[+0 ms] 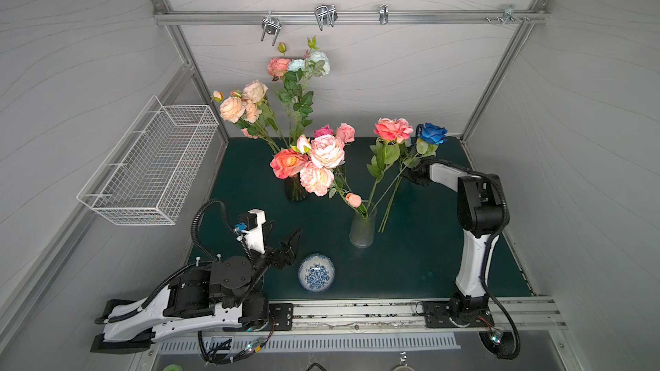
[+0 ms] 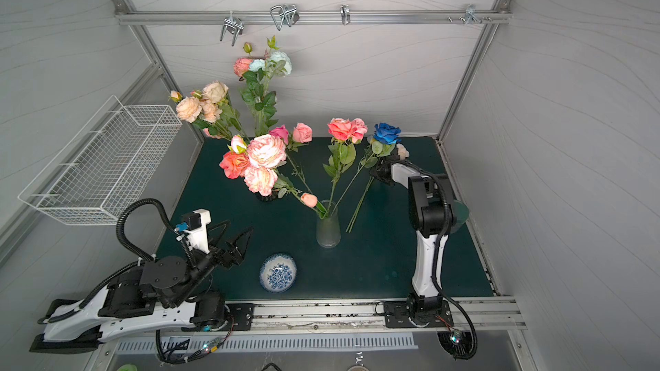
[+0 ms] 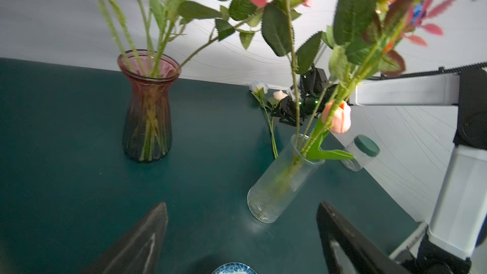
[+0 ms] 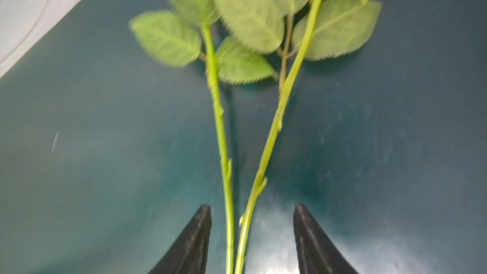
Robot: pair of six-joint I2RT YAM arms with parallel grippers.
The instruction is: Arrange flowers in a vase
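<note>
My right gripper hangs open over two flower stems lying on the green table, with both stems between its fingertips; pale blooms of these flowers show in the left wrist view (image 3: pixel 258 87). The clear vase (image 3: pixel 274 187) stands at the centre, holding pink, coral and blue flowers. Behind it to the left, a dark pink-tinted vase (image 3: pixel 144 116) holds more flowers. My left gripper (image 1: pixel 288 247) stands open at the front left, empty, beside the small blue-and-white dish (image 1: pixel 316 272).
A wire basket (image 1: pixel 147 171) hangs on the left wall. A jar with a green lid (image 3: pixel 362 152) lies near the right edge, behind my right arm. The table's front right is mostly clear; tall blooms crowd the middle.
</note>
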